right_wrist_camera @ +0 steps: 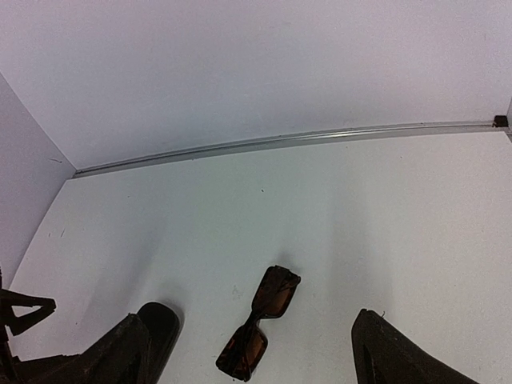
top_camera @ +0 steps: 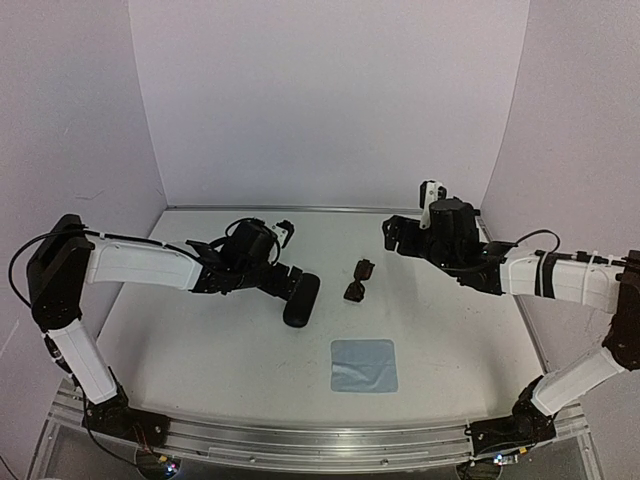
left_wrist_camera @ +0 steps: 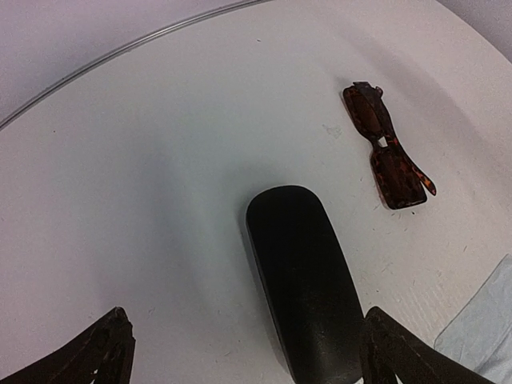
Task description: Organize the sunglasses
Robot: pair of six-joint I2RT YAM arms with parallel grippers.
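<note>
Folded brown tortoiseshell sunglasses point(top_camera: 359, 281) lie on the white table, right of a closed black case point(top_camera: 304, 303). In the left wrist view the case point(left_wrist_camera: 302, 280) stretches down toward my left gripper, whose fingers are spread wide with nothing gripped. From above, this left gripper point(top_camera: 284, 281) is over or just beside the case's upper left edge. My right gripper point(top_camera: 391, 234) hovers open and empty, up and to the right of the sunglasses. The right wrist view shows the sunglasses point(right_wrist_camera: 259, 323) ahead of its fingers. A light blue cloth point(top_camera: 364, 366) lies flat nearer the front.
Walls enclose the table at the back and both sides, and a metal rail point(top_camera: 330, 436) runs along the front. Bare table point(top_camera: 450, 350) spreads to the right of the cloth, and the left front area is clear too.
</note>
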